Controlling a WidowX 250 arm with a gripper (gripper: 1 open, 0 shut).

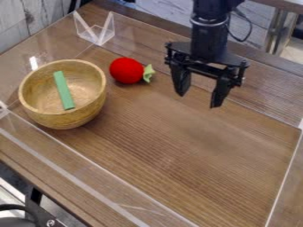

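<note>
My black gripper (208, 82) hangs over the upper right part of the wooden table, its two fingers spread apart with nothing visible between them. To its left lies a red round object (126, 69) with a small green piece at its right side. A wooden bowl (89, 106) stands at the left, holding a green bar (63, 89) that lies lengthwise inside.
A clear angular object (95, 27), perhaps a plastic holder, sits at the back left. The middle and front right of the table (178, 168) are bare. A black cable or part shows at the bottom left corner.
</note>
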